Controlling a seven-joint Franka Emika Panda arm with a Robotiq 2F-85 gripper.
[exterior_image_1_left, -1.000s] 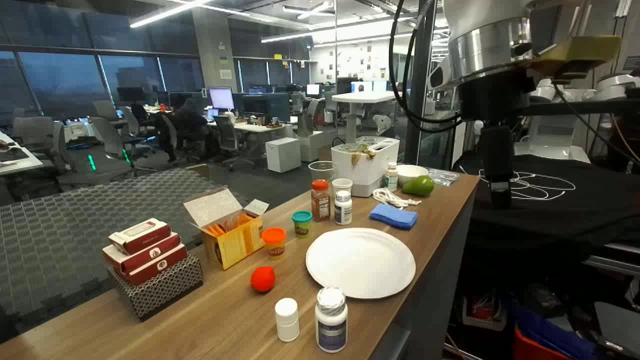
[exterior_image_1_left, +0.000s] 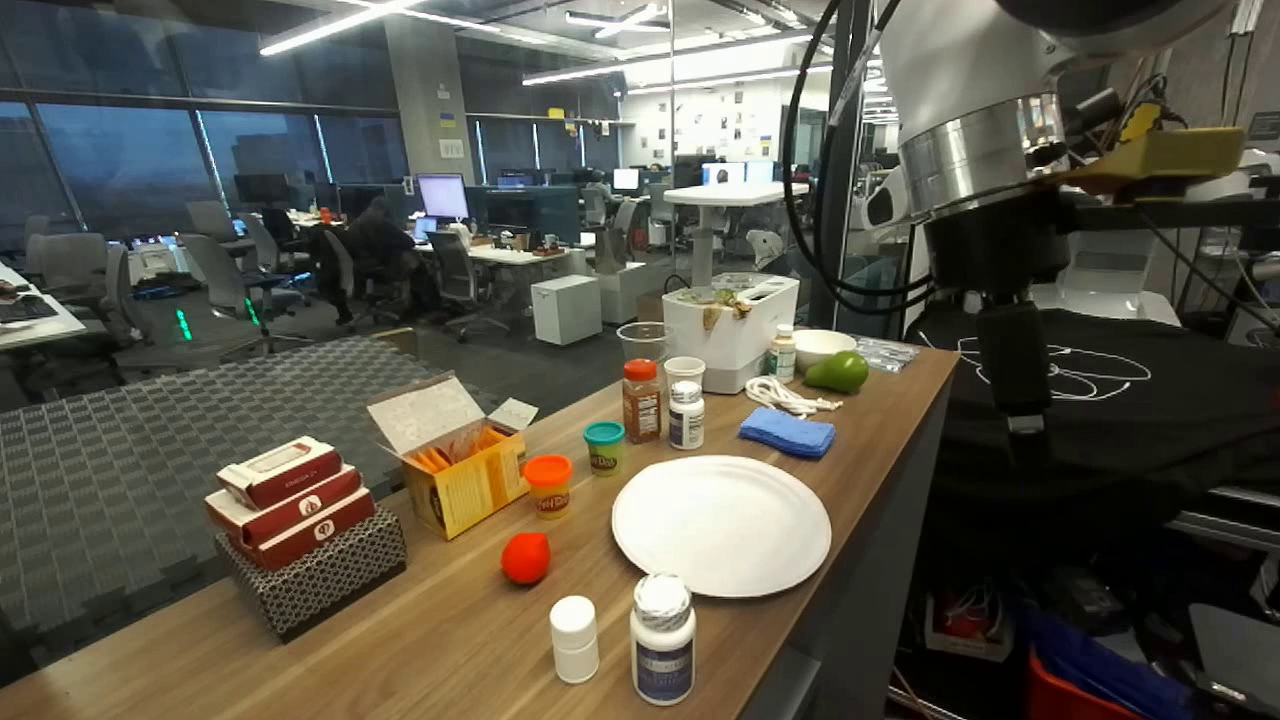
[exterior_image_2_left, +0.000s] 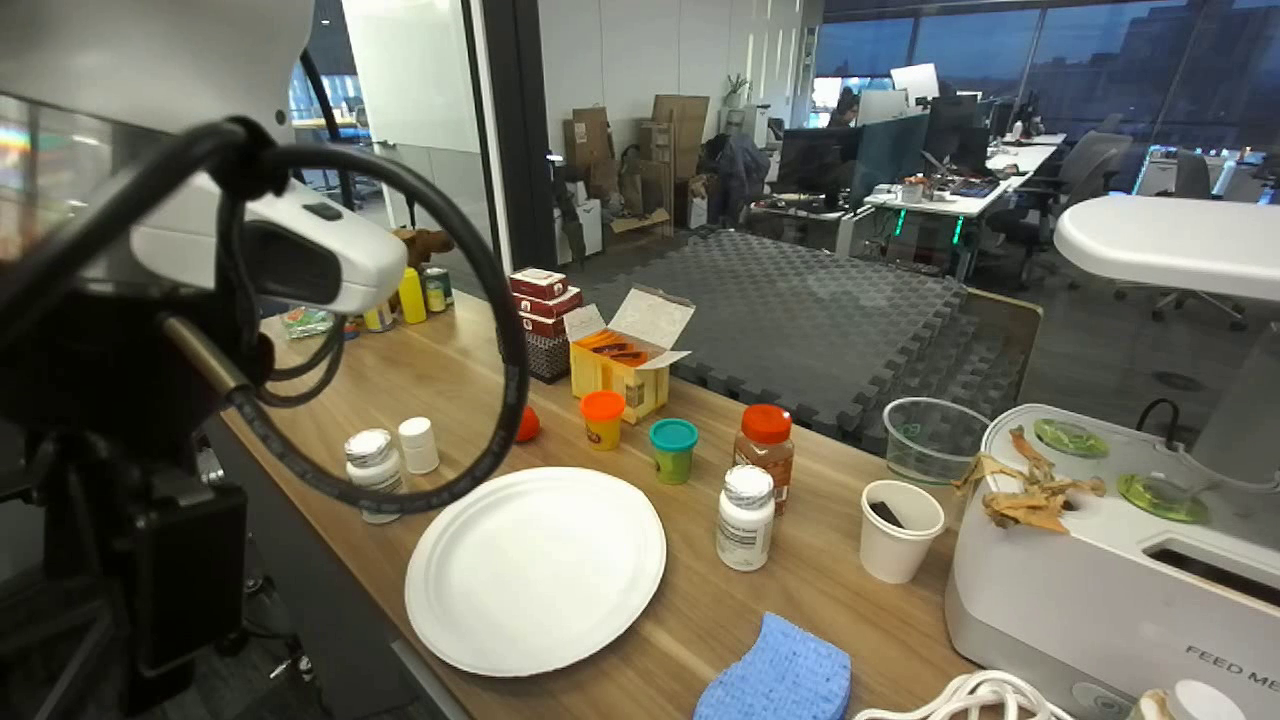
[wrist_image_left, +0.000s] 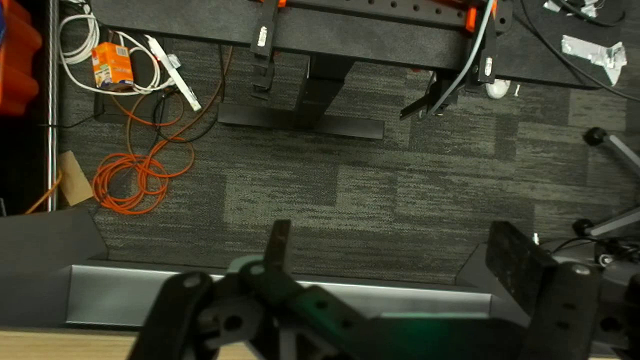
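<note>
My gripper is open in the wrist view, its fingers wide apart with only carpeted floor beyond and nothing between them. In exterior view 1 the gripper (exterior_image_1_left: 1020, 396) hangs off the right side of the counter, clear of everything on it. An empty white plate (exterior_image_1_left: 721, 526) lies near the counter's edge. Around it are a red ball-like thing (exterior_image_1_left: 525, 558), an orange-lidded tub (exterior_image_1_left: 548, 485), a teal-lidded tub (exterior_image_1_left: 603, 448), a folded blue cloth (exterior_image_1_left: 787, 432), a small white bottle (exterior_image_1_left: 575, 640) and a larger white bottle (exterior_image_1_left: 663, 638).
Behind the plate stand an open yellow box (exterior_image_1_left: 468, 474), stacked red boxes (exterior_image_1_left: 288, 504) and a red-capped jar (exterior_image_2_left: 764, 450). A paper cup (exterior_image_2_left: 900, 530) and a bulky white appliance (exterior_image_2_left: 1104, 576) occupy the far end. Bare wood separates several items.
In exterior view 1 my arm has tilted, and the gripper has shifted slightly right and down beside the counter. The things on the counter have stayed put.
</note>
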